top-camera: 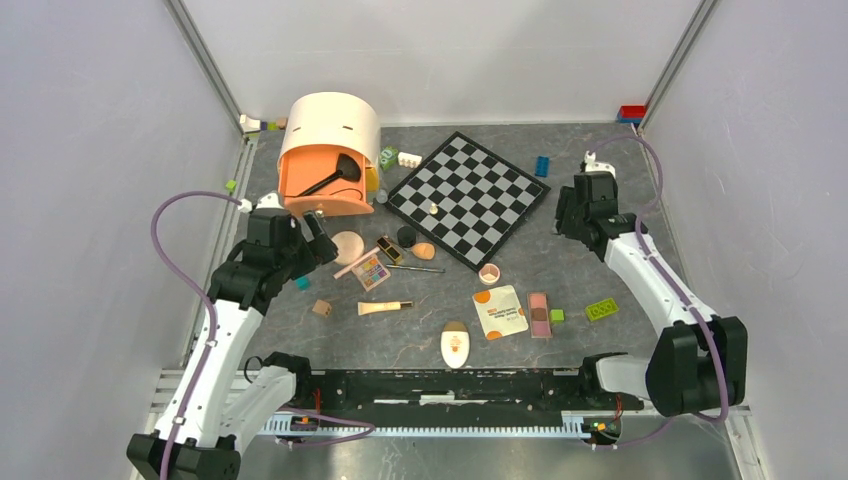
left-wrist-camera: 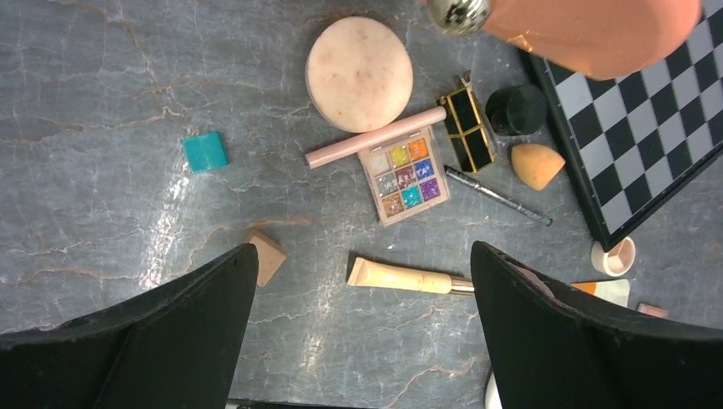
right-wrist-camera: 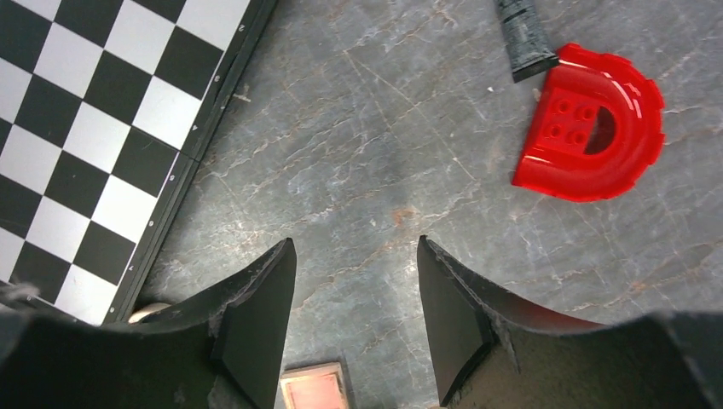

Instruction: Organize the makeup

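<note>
A white and orange makeup box (top-camera: 330,120) stands at the back left, its orange drawer pulled out with a black brush (top-camera: 345,168) inside. In front of it lie a round sponge (left-wrist-camera: 359,74), a pink tube (left-wrist-camera: 375,138), an eyeshadow palette (left-wrist-camera: 404,176), a gold-and-black compact (left-wrist-camera: 469,128), an orange blender (left-wrist-camera: 537,165), a pencil (left-wrist-camera: 499,195) and a cream tube (left-wrist-camera: 409,277). My left gripper hovers above these, open and empty. Over bare table at the right, my right gripper is open with nothing between its fingers. A pink palette (top-camera: 539,315) lies front right.
A checkerboard (top-camera: 467,198) covers the middle back. A red plastic piece (right-wrist-camera: 592,123) and a black tube (right-wrist-camera: 523,38) lie beyond my right gripper. Small blocks, such as a teal one (left-wrist-camera: 205,152), are scattered about. A white bottle (top-camera: 455,345) is near the front edge.
</note>
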